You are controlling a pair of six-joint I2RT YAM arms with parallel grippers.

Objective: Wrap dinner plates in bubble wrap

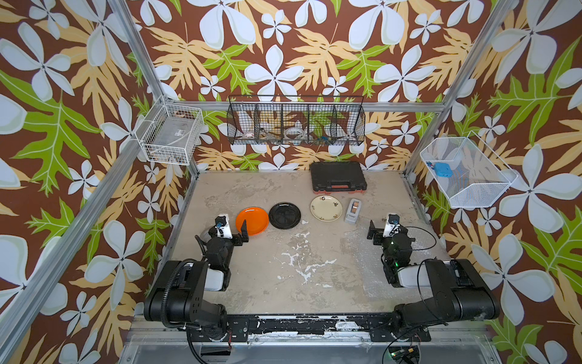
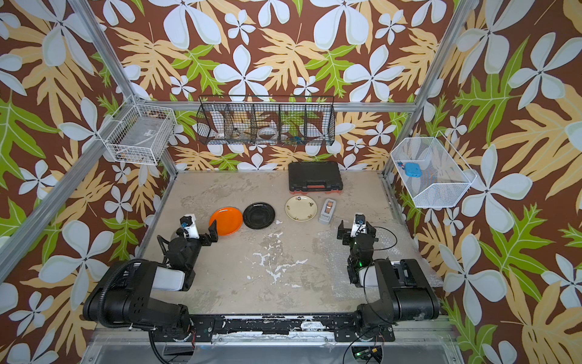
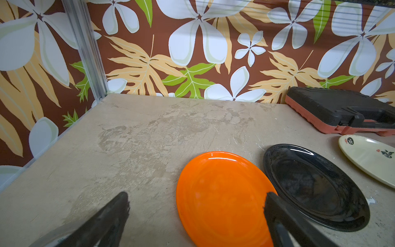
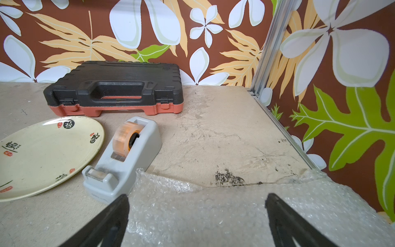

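Note:
An orange plate (image 1: 252, 220), a black plate (image 1: 284, 215) and a cream plate (image 1: 326, 207) with small dark and red markings lie flat in a row across the table's middle. Clear bubble wrap (image 4: 197, 214) is spread over the right side, partly hidden under the right arm. To the right of the cream plate stands a grey tape dispenser (image 4: 135, 152) with an orange roll. My left gripper is open in front and to the left of the orange plate, nothing held. Over the bubble wrap, my right gripper is open and empty too.
A black and red case (image 1: 338, 176) sits at the back. Wire baskets hang around: a white one (image 1: 171, 133) at left, a black one (image 1: 296, 124) at the back, a white one (image 1: 466, 171) at right. The front middle of the table is bare.

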